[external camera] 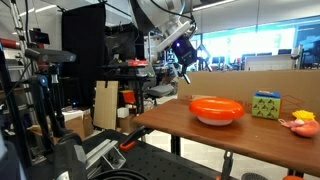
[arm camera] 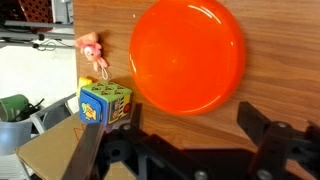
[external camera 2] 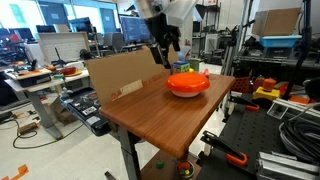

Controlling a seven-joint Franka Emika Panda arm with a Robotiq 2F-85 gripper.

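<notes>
A wide red-orange disc lies on top of a white bowl (external camera: 217, 109) on the wooden table (external camera: 190, 128), and from above in the wrist view the red top of the disc hides the bowl (arm camera: 187, 55). My gripper (external camera: 184, 76) hangs in the air above the table, clear of the bowl. Its two dark fingers stand far apart at the bottom of the wrist view, one finger (arm camera: 118, 142) to the left and the other finger (arm camera: 258, 125) to the right. Nothing shows between them. The gripper is open.
A blue and green block (arm camera: 104, 102) with yellow patches sits beside the bowl, near a pink plush toy (arm camera: 92, 50). A brown panel (external camera: 260, 84) stands along the table's far side. The table surface left of the bowl in exterior view 1 is bare.
</notes>
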